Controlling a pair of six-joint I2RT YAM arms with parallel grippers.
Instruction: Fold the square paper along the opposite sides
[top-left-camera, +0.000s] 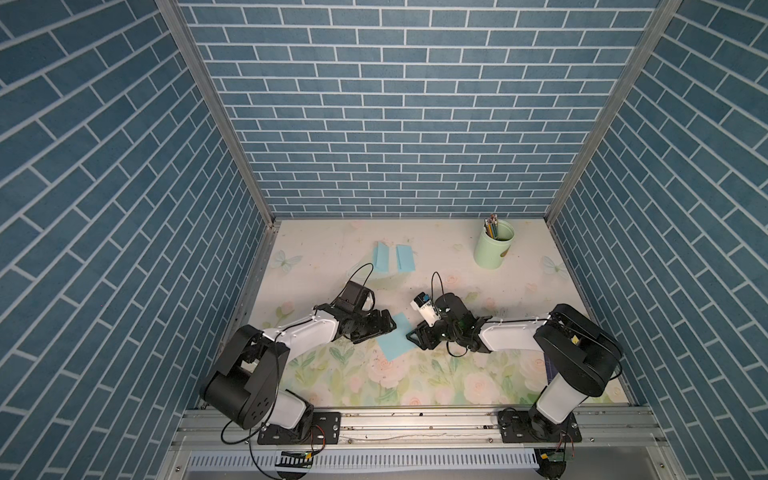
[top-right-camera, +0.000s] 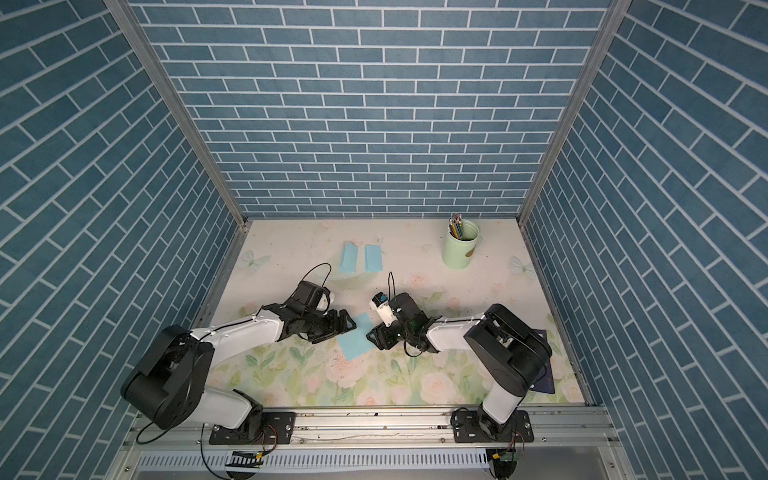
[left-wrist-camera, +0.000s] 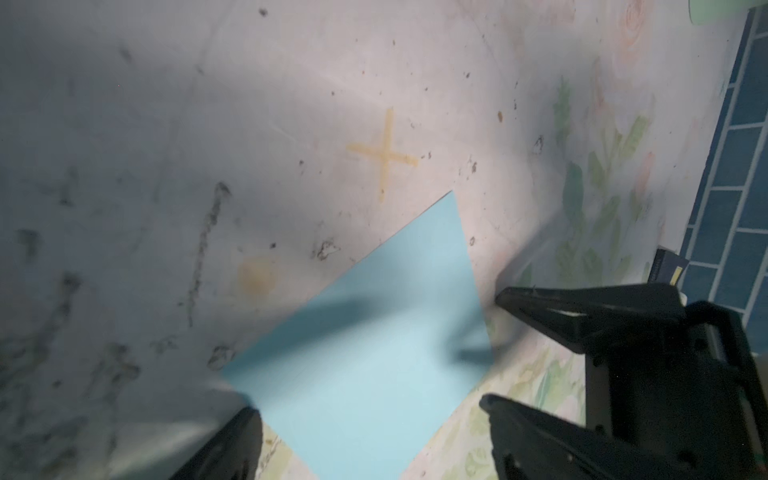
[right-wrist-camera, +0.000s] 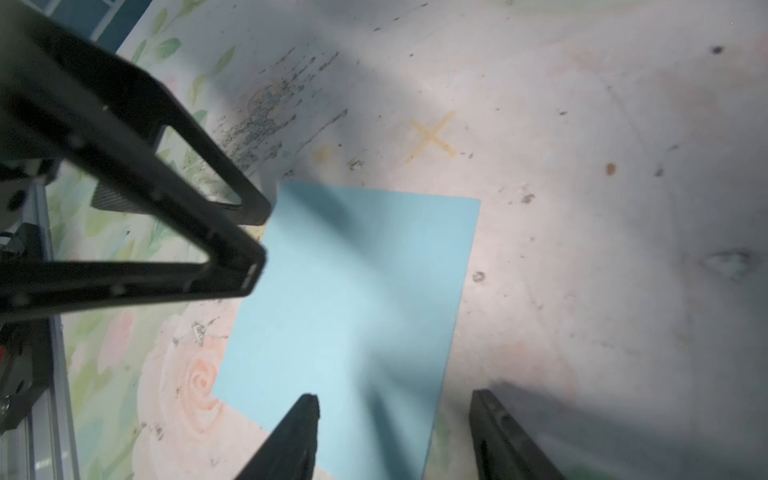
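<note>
A light blue square paper (top-left-camera: 393, 345) lies flat and unfolded on the table, turned at an angle between the two arms. My left gripper (top-left-camera: 390, 321) is over its upper left side, and my right gripper (top-left-camera: 413, 339) is at its right side. In the left wrist view, the spaced fingers (left-wrist-camera: 228, 448) show the paper (left-wrist-camera: 376, 352) in the gap. Seen from the right wrist, the fingers (right-wrist-camera: 294, 436) also stand apart, with one paper edge between them; the left gripper's black parts reach in at upper left. Neither gripper holds the paper.
Two folded light blue papers (top-left-camera: 381, 257) (top-left-camera: 405, 257) lie farther back. A green cup (top-left-camera: 492, 244) with pencils stands at back right. A dark flat item (top-right-camera: 544, 368) is partly hidden by the right arm. The back left of the table is free.
</note>
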